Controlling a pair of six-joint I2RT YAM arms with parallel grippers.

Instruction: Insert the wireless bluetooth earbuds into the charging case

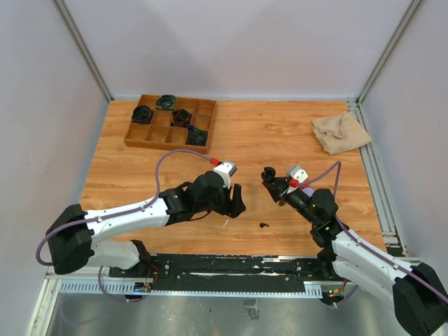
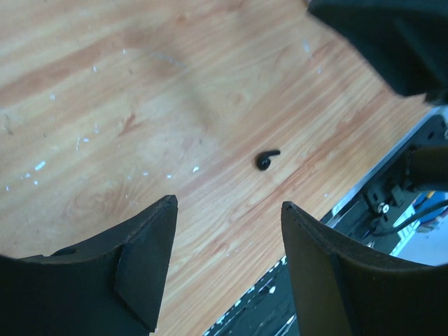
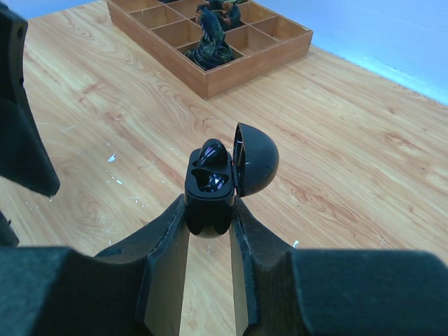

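My right gripper is shut on the black charging case point(image 3: 208, 203), whose lid point(image 3: 255, 159) stands open to the right; one slot holds a glossy black piece, apparently an earbud. A small black earbud point(image 2: 264, 161) lies on the wooden table point(image 1: 126, 182), below and between the grippers in the top view point(image 1: 264, 225). My left gripper hangs open over the table, with nothing between its fingers, left of the case in the top view.
A wooden compartment tray point(image 1: 147, 140) with dark objects sits at the back left. A beige cloth point(image 1: 338, 131) lies at the back right. The middle and back of the table are otherwise clear, except for a red and a blue round object by my right gripper.
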